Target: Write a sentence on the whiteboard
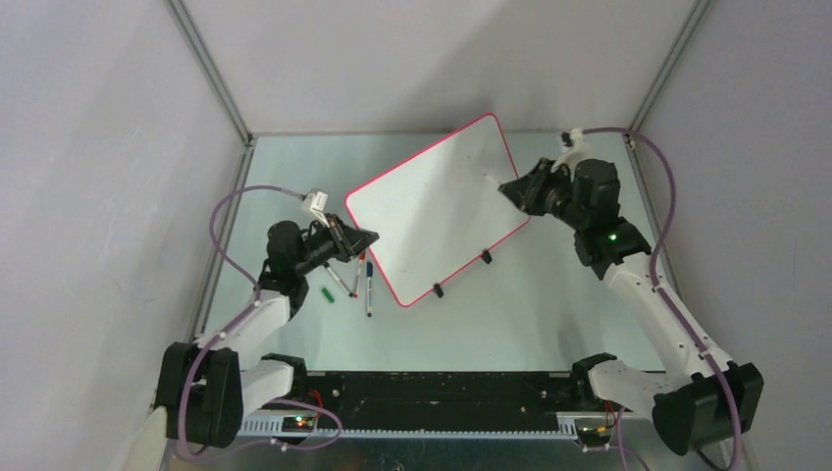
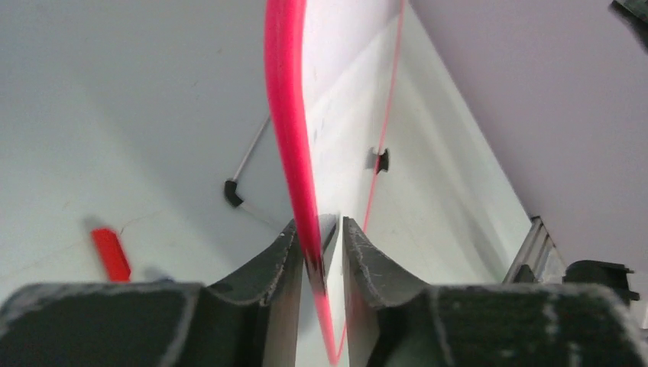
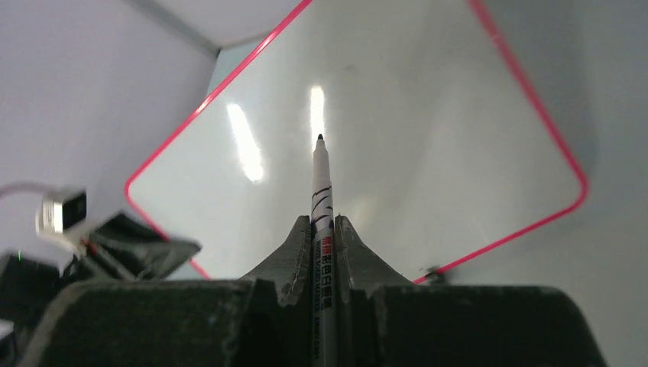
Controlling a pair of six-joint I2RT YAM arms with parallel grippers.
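The whiteboard point(image 1: 432, 216), red-rimmed and blank as far as visible, stands at a slant in the middle of the top view. My left gripper point(image 1: 368, 238) is at its left edge; in the left wrist view the red rim point(image 2: 290, 130) runs down between the fingertips of that gripper, though whether they grip it is unclear. My right gripper point(image 1: 520, 191) is shut on a white marker point(image 3: 322, 199), tip pointing toward the board's surface near its right part.
Loose markers point(image 1: 369, 294) and a small green piece point(image 1: 328, 294) lie below the left gripper. Black clips point(image 1: 438, 289) sit along the board's lower edge. The table's front right is clear.
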